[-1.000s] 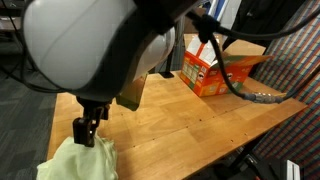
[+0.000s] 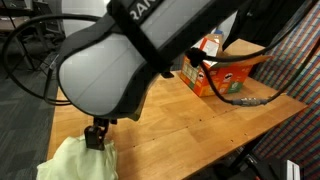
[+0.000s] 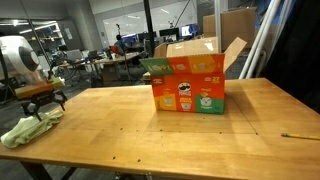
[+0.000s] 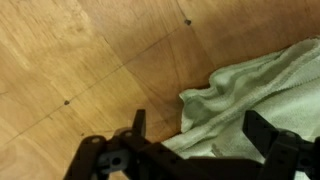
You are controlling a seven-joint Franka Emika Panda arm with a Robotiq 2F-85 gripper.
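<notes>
A pale green-white cloth (image 2: 70, 162) lies rumpled at the near left of the wooden table. In the wrist view the cloth (image 4: 240, 92) fills the lower right, its folded edge between my fingertips' sides. My gripper stands open, its two black fingers (image 4: 138, 123) well apart. From the first exterior view the gripper (image 2: 96, 135) is at the cloth's upper edge, partly hidden by the arm. The second exterior view has the cloth (image 3: 30, 128) at the table's left end, with the gripper (image 3: 62, 97) just above it. Whether the fingers touch the cloth cannot be told.
An open red and green cardboard box (image 3: 190, 92) stands farther along the table. A yellow pencil-like stick (image 3: 300, 137) lies at the far right in the second exterior view. Bare wooden tabletop (image 3: 110, 125) stretches between cloth and box.
In the first exterior view my gripper has shifted slightly right and down over the cloth's edge, and the arm has moved with it. The cloth shows no clear movement.
</notes>
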